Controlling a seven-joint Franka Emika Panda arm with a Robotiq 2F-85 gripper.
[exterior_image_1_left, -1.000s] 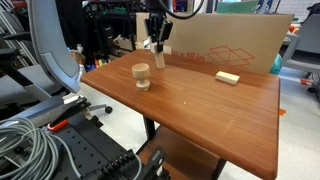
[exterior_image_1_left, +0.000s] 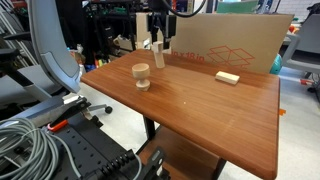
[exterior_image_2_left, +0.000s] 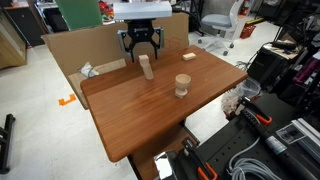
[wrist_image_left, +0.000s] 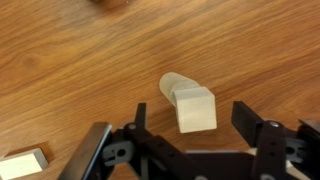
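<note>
A tall, slim white object (exterior_image_1_left: 158, 53) stands upright on the wooden table (exterior_image_1_left: 225, 120), near its back edge. My gripper (exterior_image_2_left: 143, 50) is above the table with its fingers on either side of the object's upper part. In the wrist view, the object's pale square top (wrist_image_left: 196, 110) shows between the dark fingers, with a gap on each side. The fingers stand partly open and grip nothing.
A pale cup-like item (exterior_image_1_left: 141, 76) stands on the table nearer the front edge. A small white block (exterior_image_1_left: 228, 77) lies at the back. Behind the table is a cardboard panel (exterior_image_1_left: 225, 40). Much of the tabletop is bare.
My gripper stays near the white object, with at most a slight shift. The white object, the cup-like item and the block remain on the table in about the same places.
</note>
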